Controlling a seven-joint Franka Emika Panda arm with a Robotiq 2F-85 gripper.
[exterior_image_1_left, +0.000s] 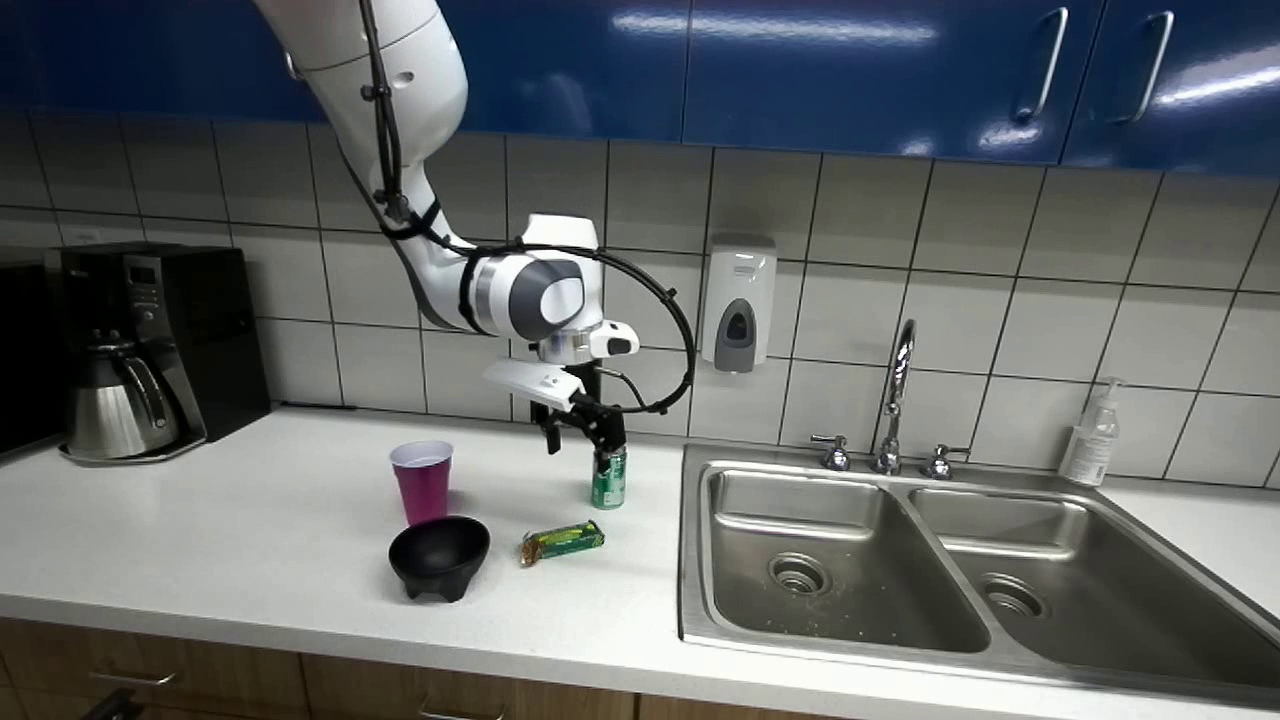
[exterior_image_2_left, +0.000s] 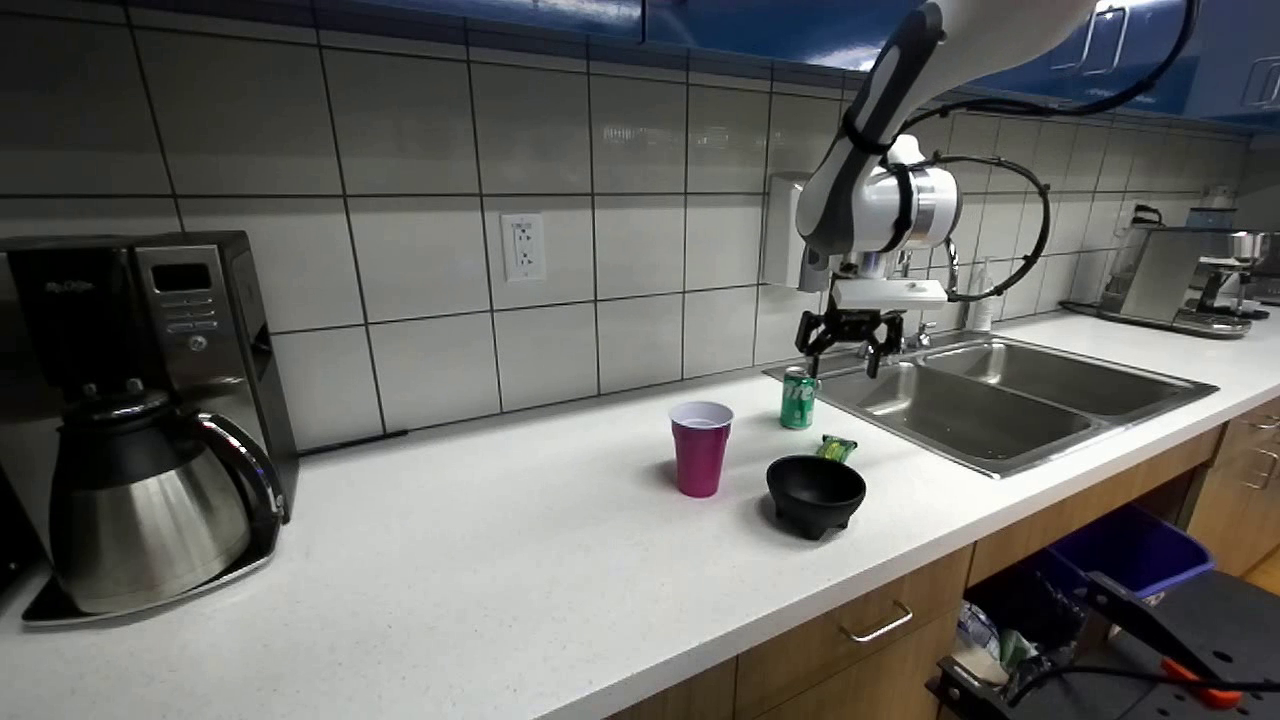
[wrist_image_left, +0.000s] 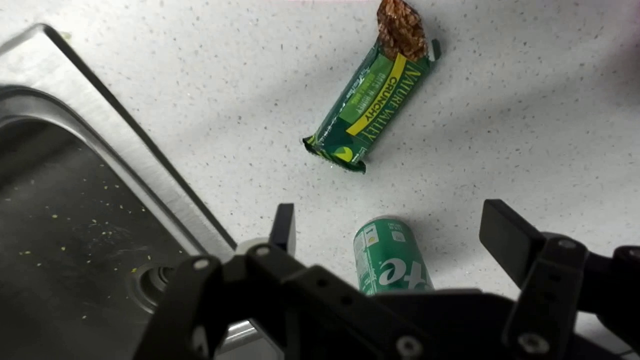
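A green soda can stands upright on the white counter, left of the sink. My gripper hangs at about the height of the can's top, fingers spread wide and empty. Seen from the wrist, the can lies between the two open fingers in the picture, its lower part hidden by the gripper's own body. In front of the can rests a green snack bar wrapper, torn at one end with brown inside. Left of these are a magenta cup, upright, and a black footed bowl.
The double steel sink borders the can's right side. The tiled wall with a soap dispenser rises behind the arm. A coffee maker stands at the far left, with bare counter between it and the cup.
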